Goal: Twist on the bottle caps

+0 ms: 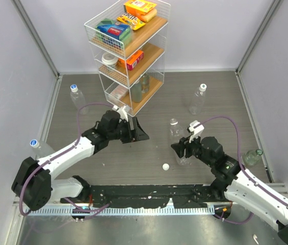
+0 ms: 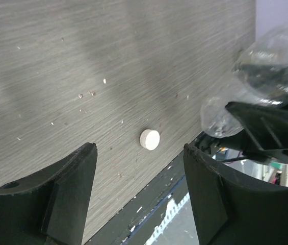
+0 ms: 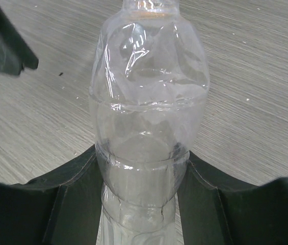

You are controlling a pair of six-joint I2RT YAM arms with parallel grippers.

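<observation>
My right gripper (image 1: pixel 181 148) is shut on an uncapped clear plastic bottle (image 3: pixel 149 81), held upright in the top view right of centre. My left gripper (image 1: pixel 137 131) stands open above the table, left of that bottle, with nothing between its fingers. A white cap (image 2: pixel 150 139) lies on the table (image 2: pixel 57 87) below and in front of the left gripper; in the top view the cap (image 1: pixel 165 167) is left of the held bottle's lower part.
Capped bottles stand at back left (image 1: pixel 78 99), far left (image 1: pixel 40 148) and back right (image 1: pixel 197 99). A green bottle (image 1: pixel 252 157) is at the right. A wire shelf (image 1: pixel 146 97) with snacks stands at the back; the middle table is fairly clear.
</observation>
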